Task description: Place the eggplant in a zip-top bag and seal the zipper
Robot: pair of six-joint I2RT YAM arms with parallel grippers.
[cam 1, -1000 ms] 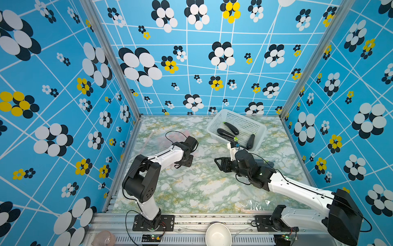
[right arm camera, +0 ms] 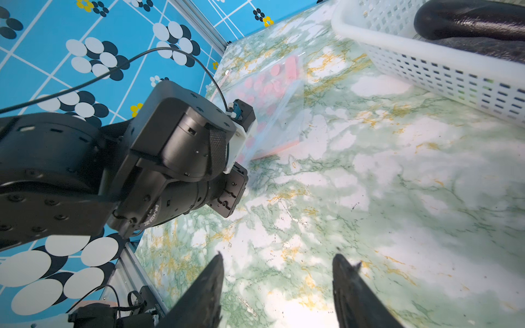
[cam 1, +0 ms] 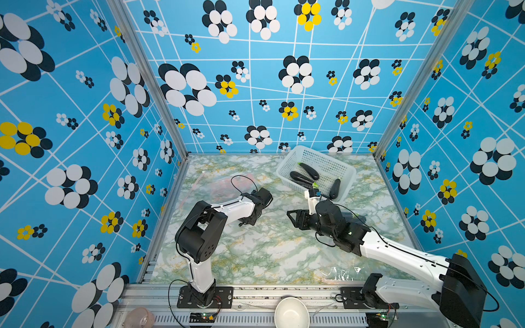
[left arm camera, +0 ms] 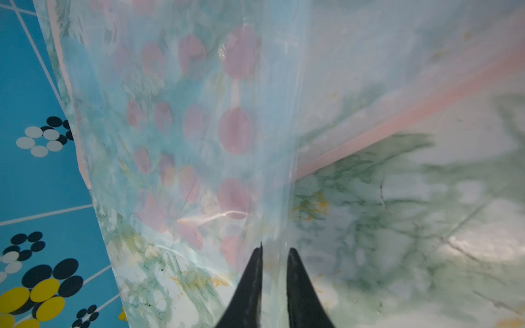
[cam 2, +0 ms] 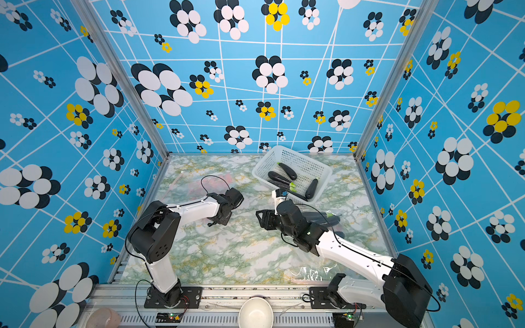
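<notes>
A translucent zip top bag with pink dots point(left arm camera: 191, 120) lies on the marble table at the back left. My left gripper is over its edge, fingers a little apart; whether film is between them I cannot tell. Several dark eggplants point(cam 1: 308, 170) point(right arm camera: 469, 20) lie in a white perforated basket point(cam 1: 284, 166) at the back right. My right gripper stands open over bare table in front of the basket, nothing between its fingers.
Another dark item in clear plastic point(cam 2: 328, 219) lies partly hidden behind the right arm. Clear plastic point(cam 1: 339, 274) is at the front right edge. A white bowl point(cam 2: 256, 314) sits beyond the front rail. The front middle of the table is clear.
My left arm has moved somewhat to the right and toward the front over the last second. The right arm has barely moved.
</notes>
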